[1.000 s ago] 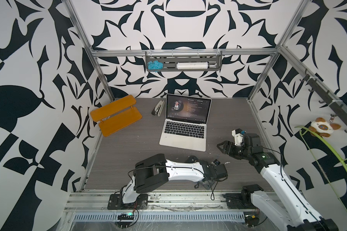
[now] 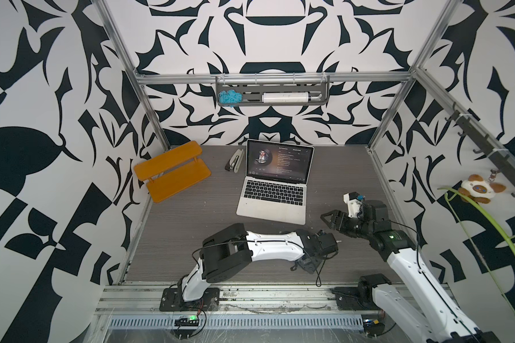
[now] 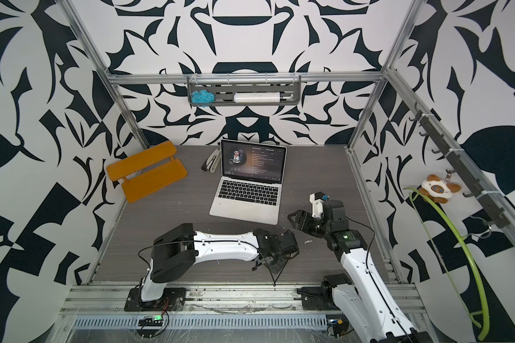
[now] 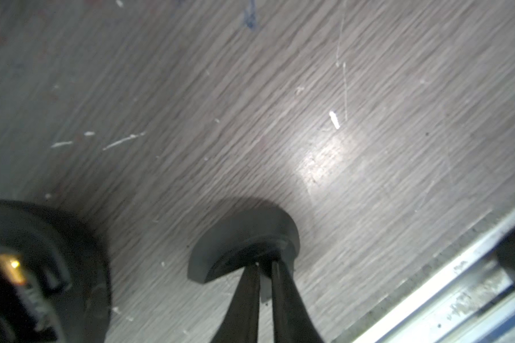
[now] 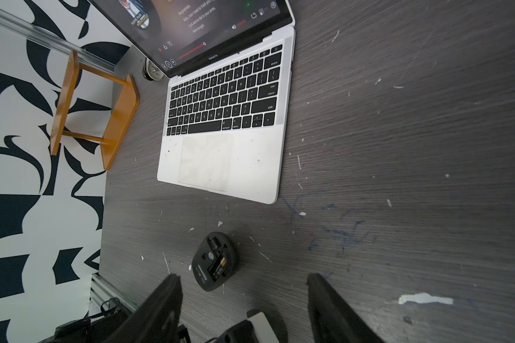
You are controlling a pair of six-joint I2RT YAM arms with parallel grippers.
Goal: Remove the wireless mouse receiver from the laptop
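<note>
The open laptop [image 2: 273, 198] stands at the table's middle; in the right wrist view its right edge is visible, with no receiver I can make out. A black mouse [image 5: 214, 261] lies upside down in front of it, its compartment uncovered, a battery inside. In the left wrist view the mouse [image 4: 45, 268] is at the left edge. My left gripper is shut on a dark curved piece [image 4: 249, 234], which looks like the mouse's cover, above the table. My right gripper hangs open, its fingers [image 5: 163, 305] wide apart with nothing held between them.
A stapler [image 2: 234, 160] lies left of the laptop, and an orange wooden stand [image 2: 174, 171] is farther left. A basket [image 2: 273, 91] hangs on the back rail. The table [image 2: 340, 165] right of the laptop is clear.
My left arm has shifted slightly away from the front edge, covering the mouse in the top left view. The right gripper has barely moved, and the laptop stays in place.
</note>
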